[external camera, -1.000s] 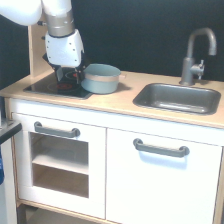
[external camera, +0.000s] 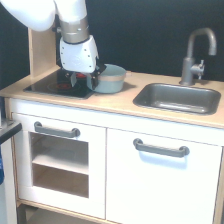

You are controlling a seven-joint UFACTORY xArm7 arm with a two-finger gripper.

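Observation:
A grey-blue pot [external camera: 112, 80] stands upright on the worktop at the right edge of the black stovetop [external camera: 52, 87]. My white arm reaches down from the top left. At its end, the dark gripper [external camera: 84, 79] overlaps the left side of the pot in the view. Whether it touches the pot or grips its rim does not show clearly. The fingers are small and dark against the stove, so how the fingers stand is not clear. Part of the pot's left side is hidden behind the gripper.
Right of the pot, a strip of wooden counter [external camera: 137, 84] is free, then comes the sink [external camera: 178, 98] with its tall tap [external camera: 190, 65]. Below are an open-looking oven compartment [external camera: 62, 155] and a white cabinet door [external camera: 160, 180] with dark handles.
My gripper has moved to the right, from over the stovetop to the pot's left side. The pot has shifted slightly to the right.

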